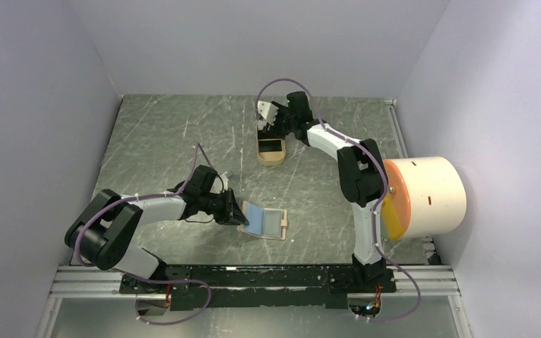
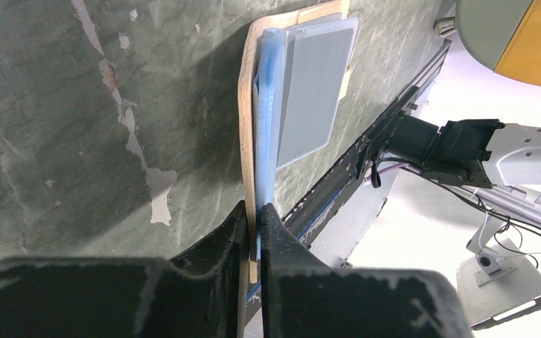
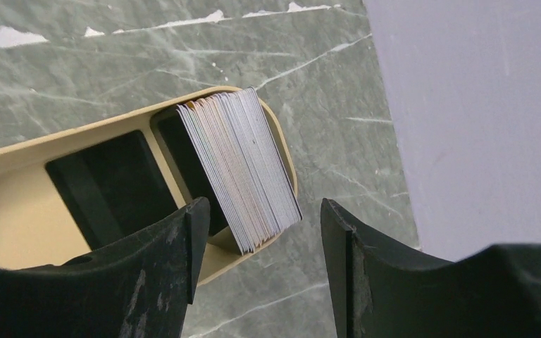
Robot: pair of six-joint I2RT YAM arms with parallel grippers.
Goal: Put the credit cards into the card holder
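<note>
An open card holder (image 1: 272,222) with blue and clear sleeves lies on the near middle of the table. My left gripper is shut on its left edge. At the back middle, a beige box (image 1: 271,158) has dark compartments; a thick row of credit cards (image 3: 239,169) leans in the end one, seen in the right wrist view. My right gripper is open above that compartment, its fingertips either side of the near end of the cards, with nothing visibly held.
An orange-and-cream cylinder (image 1: 426,197) stands at the right edge beside the right arm. Walls enclose the back and sides. The table's left and back-left areas (image 1: 155,134) are clear.
</note>
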